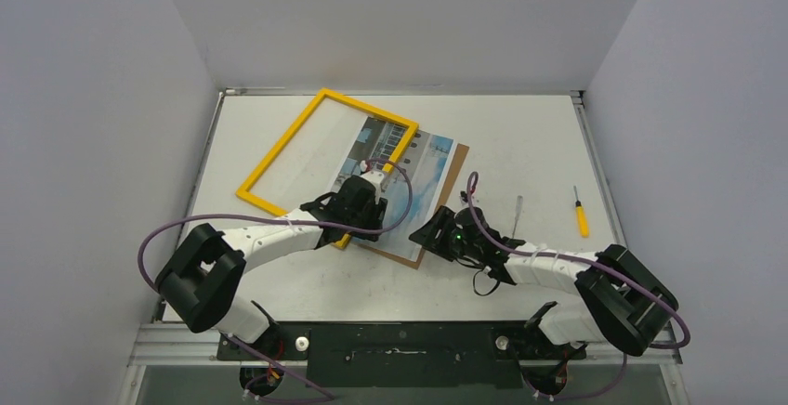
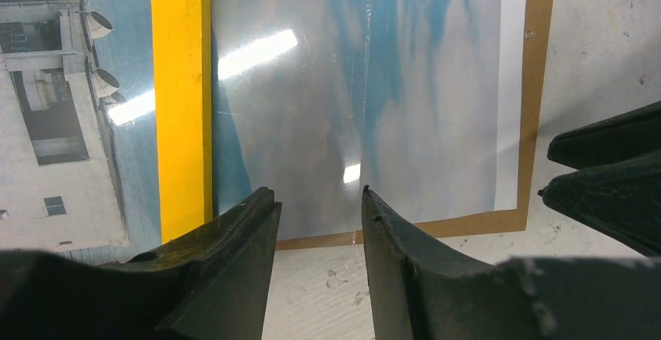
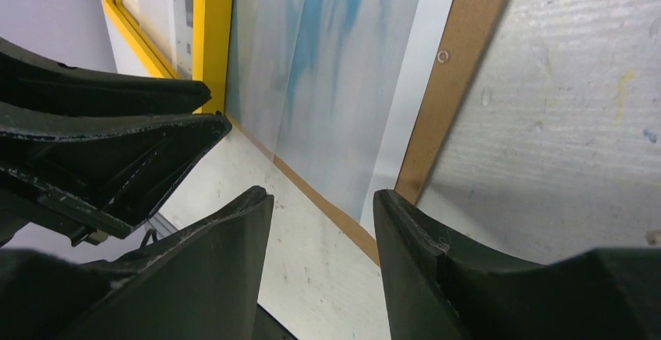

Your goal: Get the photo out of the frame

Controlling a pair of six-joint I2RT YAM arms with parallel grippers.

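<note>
The printed photo [image 1: 428, 175] lies flat, its sheet reaching beneath the right bar of the yellow frame [image 1: 281, 150]. A brown backing board [image 1: 454, 176] shows along its right and lower edges; glare crosses the surface. In the left wrist view, my left gripper is by the lower edge, right of the frame bar, its fingers a little apart. At the lower right corner of the board, my right gripper also has its fingers slightly apart. No gripped object is clear at either gripper, and contact with the sheet or board cannot be made out.
A yellow-handled screwdriver [image 1: 582, 218] lies at the right side of the table. A thin metal tool [image 1: 518, 212] rests behind my right arm. The white table [image 1: 530, 136] is clear at the back right.
</note>
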